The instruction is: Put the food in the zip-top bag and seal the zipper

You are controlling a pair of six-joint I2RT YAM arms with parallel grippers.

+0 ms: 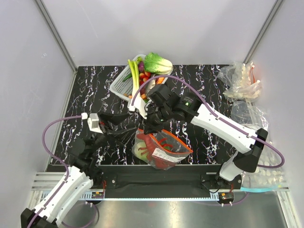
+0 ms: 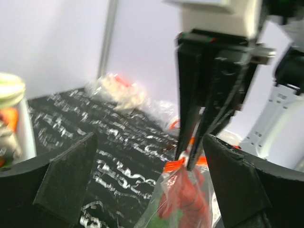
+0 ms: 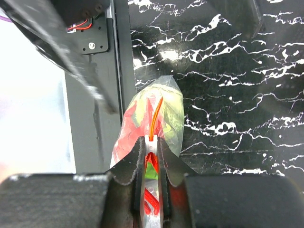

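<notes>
The clear bag with an orange zip edge holds a red lobster-like food and something pale green. Its mouth gapes on the right side in the top view. My right gripper is shut on the bag's zip end, where a small white piece shows between the fingertips. Left of that end, my left gripper stands open and empty, its fingers spread wide. The left wrist view has the bag ahead, between and beyond those fingers, apart from them.
Behind the arms, a white basket holds vegetables, including a cabbage. More clear bags lie along the right side. Dark rail borders the front. Marble-patterned table is bare at the left back.
</notes>
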